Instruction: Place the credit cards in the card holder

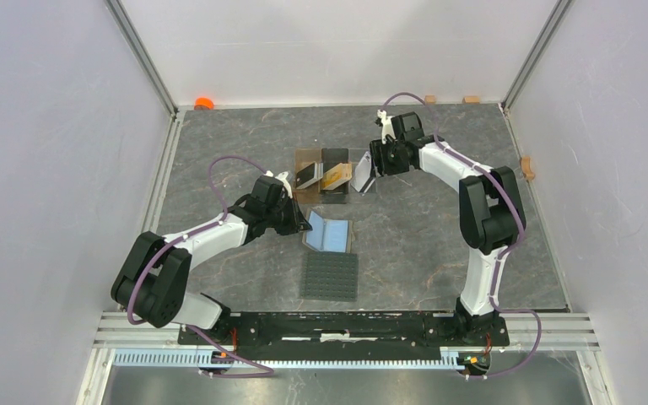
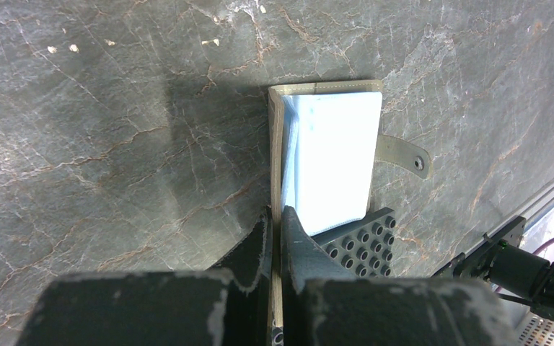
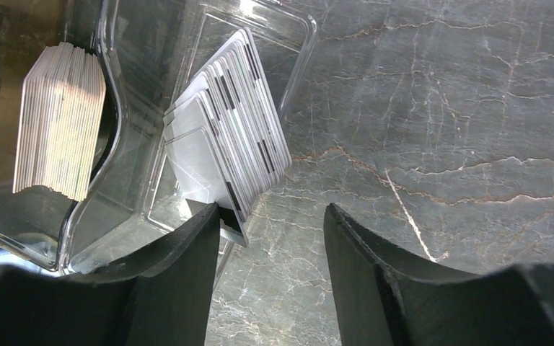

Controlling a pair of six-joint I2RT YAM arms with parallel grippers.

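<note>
The card holder, with pale blue sleeves inside, lies spread in the middle of the table. My left gripper is shut on its raised cover, which stands up between the fingers. White cards lean in a stack in the clear right-hand tray; yellow cards and dark cards fill the neighbouring trays. In the right wrist view my right gripper stands open at the white stack's near end. Its left finger overlaps the lower corner of the front cards; bare table shows between the fingers.
A dark studded mat lies directly in front of the holder. Tray walls rise left of the right gripper. An orange object sits at the back left. The table's right side is clear.
</note>
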